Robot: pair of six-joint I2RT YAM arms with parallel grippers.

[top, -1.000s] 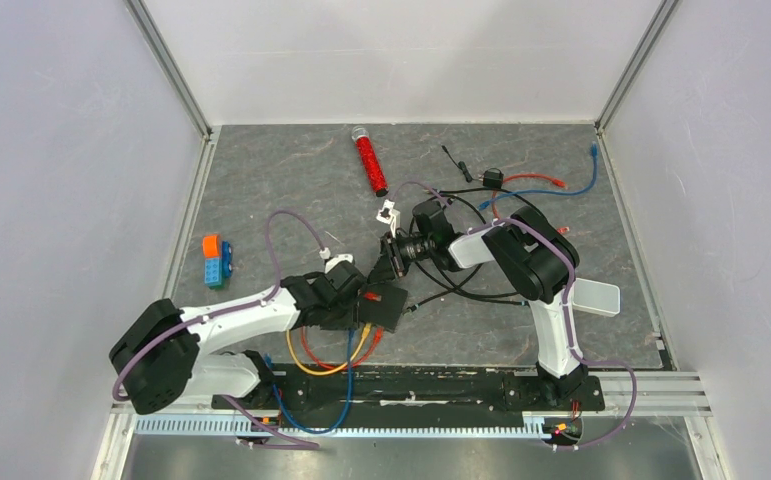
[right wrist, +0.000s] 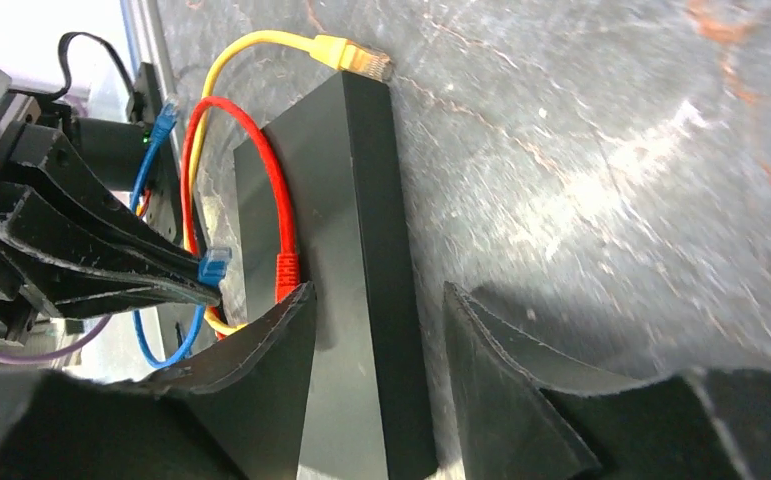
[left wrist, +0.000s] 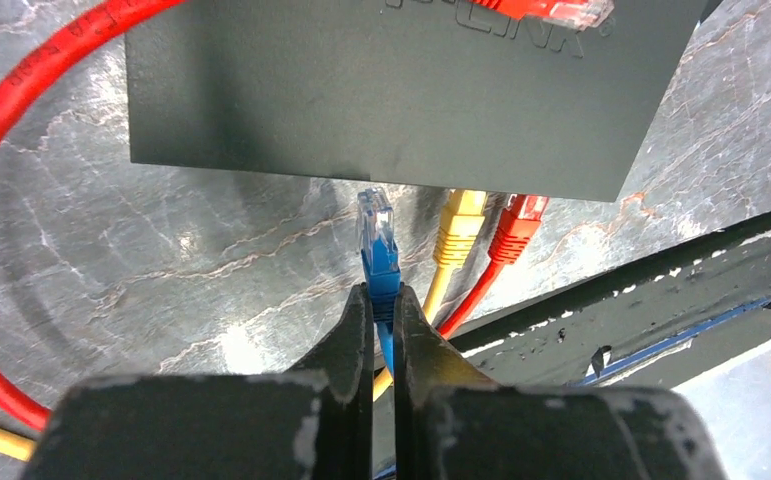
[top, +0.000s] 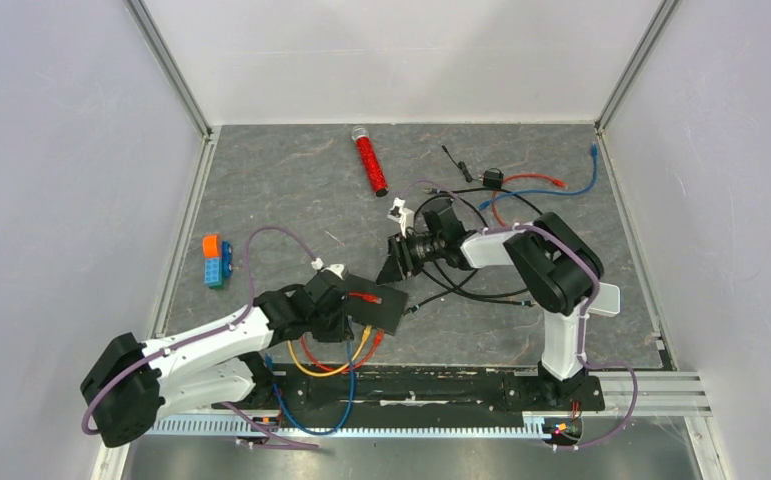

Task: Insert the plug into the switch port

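Note:
The black switch [left wrist: 381, 100] lies on the grey floor, yellow [left wrist: 459, 225] and red [left wrist: 516, 225] plugs at its near edge, another red plug over its top. My left gripper is shut on a blue plug [left wrist: 379, 245], whose clear tip sits just short of that edge, left of the yellow plug; the ports are hidden in the left wrist view. My right gripper stands open around the switch's far edge, beside the red plug [right wrist: 287, 275], nothing clearly held.
Loose black, red and blue cables lie at the back right. A red cylinder [top: 369, 165], toy blocks [top: 216, 260] and a white case [top: 606, 300] lie around. The floor's back left is clear.
My left arm has moved toward the front-left, uncovering more of the switch. My right arm has shifted slightly right in the top view.

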